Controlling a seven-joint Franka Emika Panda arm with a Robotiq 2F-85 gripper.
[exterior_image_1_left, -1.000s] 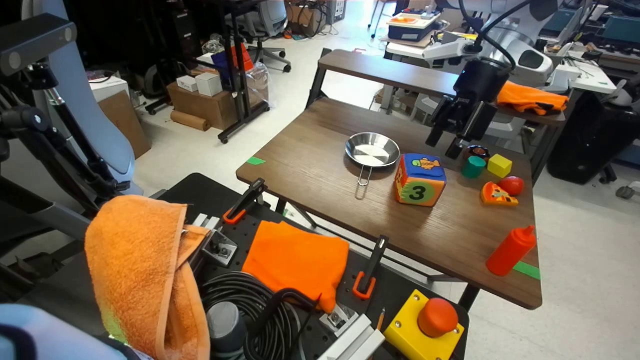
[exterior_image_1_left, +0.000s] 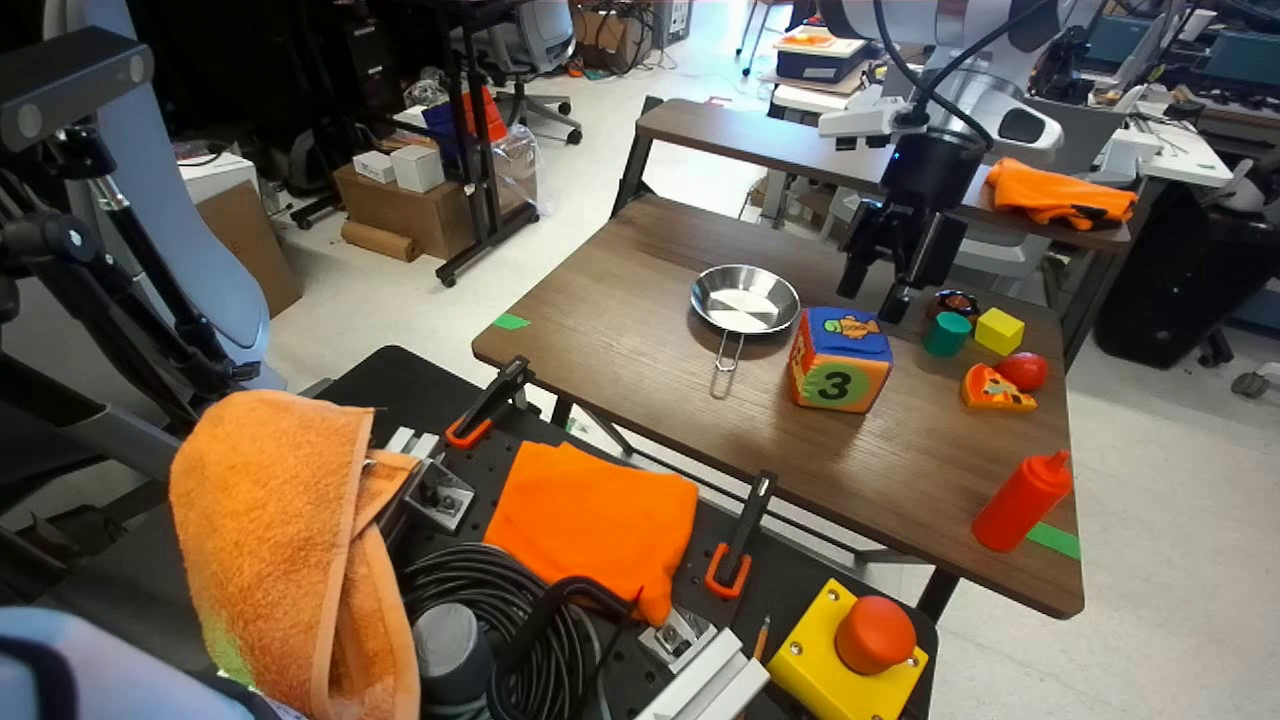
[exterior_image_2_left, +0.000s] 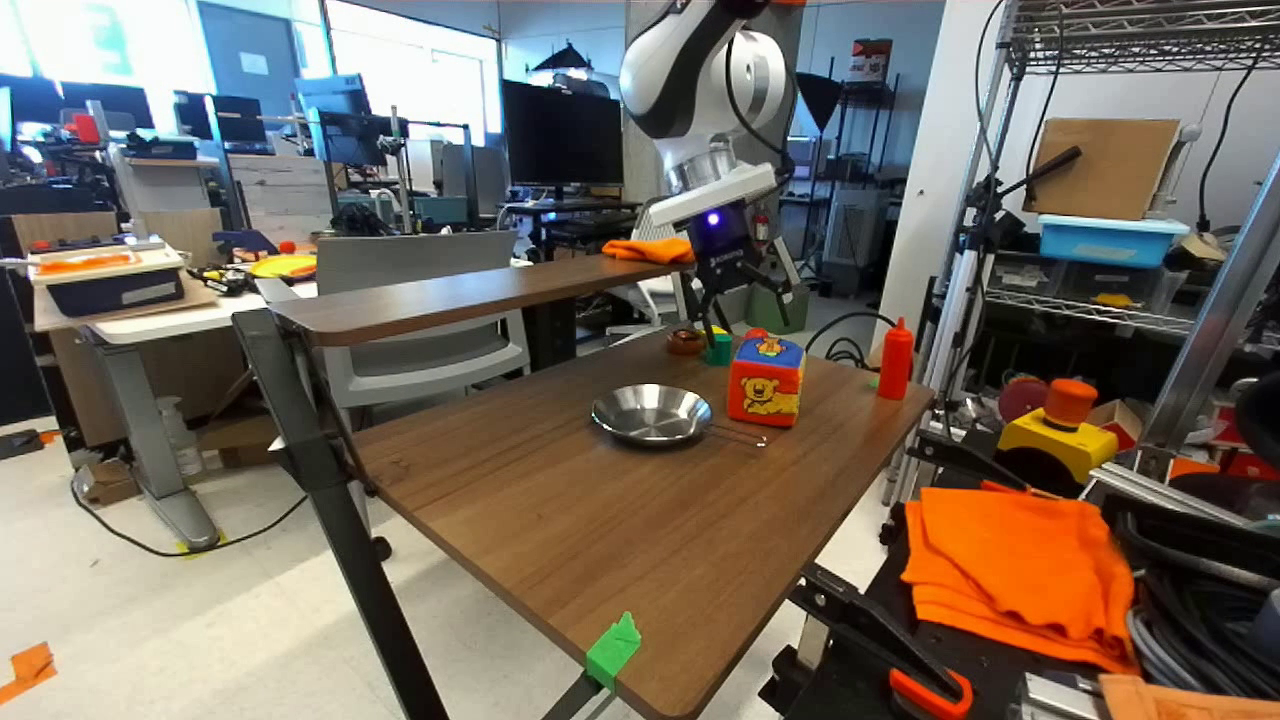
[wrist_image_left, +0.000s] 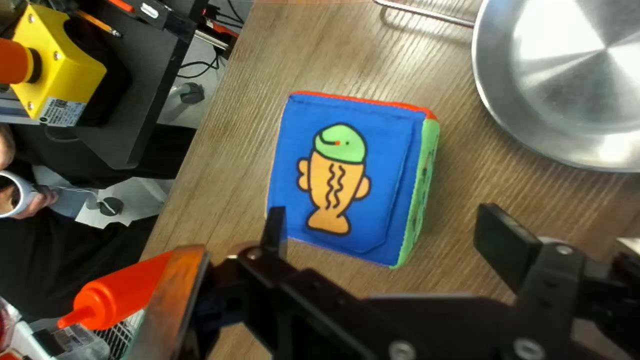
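My gripper is open above the table, its two black fingers spread wide with nothing between them. Just in front of it sits a soft picture cube (wrist_image_left: 342, 180), blue on top with a fish; exterior view 1 shows its orange side with a 3 in a green circle. The cube stands on the wooden table, apart from the fingers. A steel pan (exterior_image_1_left: 744, 300) with a thin wire handle lies to the left of the cube in exterior view 1. In exterior view 1 the gripper (exterior_image_1_left: 873, 300) hangs behind the cube and higher than it.
Behind and right of the cube are a teal cup (exterior_image_1_left: 947, 335), a yellow block (exterior_image_1_left: 998, 331), a red tomato-like toy (exterior_image_1_left: 1023, 371) and a pizza slice (exterior_image_1_left: 996, 389). A red squeeze bottle (exterior_image_1_left: 1022, 502) stands near the front right corner. The table's left part is clear.
The arm has shifted left in exterior view 1, bringing my gripper closer to the cube. The cube, the pan and the other objects have stayed in place.
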